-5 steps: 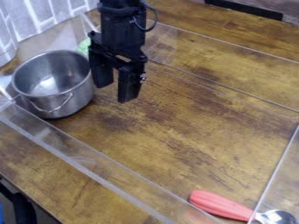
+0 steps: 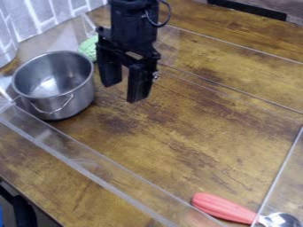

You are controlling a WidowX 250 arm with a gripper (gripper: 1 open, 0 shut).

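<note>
My gripper (image 2: 124, 82) hangs from the black arm just right of a steel pot (image 2: 38, 83), over the wooden surface, with its two dark fingers spread apart. I see nothing held between them. A pale green object (image 2: 88, 46) is partly hidden behind the arm.
A spoon-like utensil with a red handle (image 2: 225, 208) and metal head lies at the bottom right. Clear plastic walls (image 2: 106, 173) border the area. The middle and right of the wooden surface (image 2: 213, 115) are otherwise bare.
My gripper has shifted slightly to the right, away from the pot. The pot and utensil have not visibly moved.
</note>
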